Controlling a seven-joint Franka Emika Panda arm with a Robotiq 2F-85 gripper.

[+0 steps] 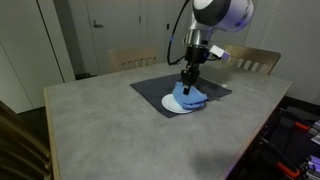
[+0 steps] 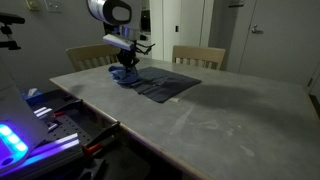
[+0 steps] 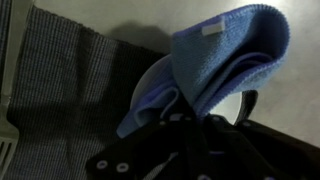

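Note:
A blue cloth hangs from my gripper, which is shut on it, low over a white plate. In exterior view 2 the bunched cloth covers most of the plate. Seen from the wrist, the cloth is folded over itself, with a small pale tag near one edge, and fans out beyond my gripper. Part of the plate's white rim shows beneath it. Whether the cloth touches the plate I cannot tell.
A dark woven mat lies under and behind the plate. At the wrist view's left edge is a metal fork. Chairs stand along the table's far side. The grey table is clear over a wide area to the left in exterior view 1.

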